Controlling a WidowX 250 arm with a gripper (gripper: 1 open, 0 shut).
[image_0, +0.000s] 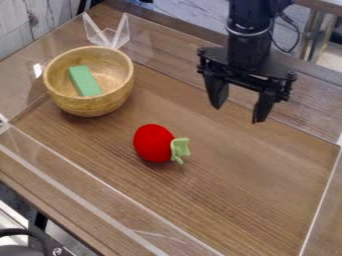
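Observation:
The black gripper hangs over the upper right of the wooden table, fingers pointing down and spread apart, with nothing seen between them. A red tomato-like object with a green top lies on the middle left of the table. At the upper left a wooden bowl holds a green block. The gripper is apart from both, to their right.
The table is clear across the right and front. A small white translucent item lies behind the bowl. Dark shapes show at the bottom left corner, beyond the table's edge.

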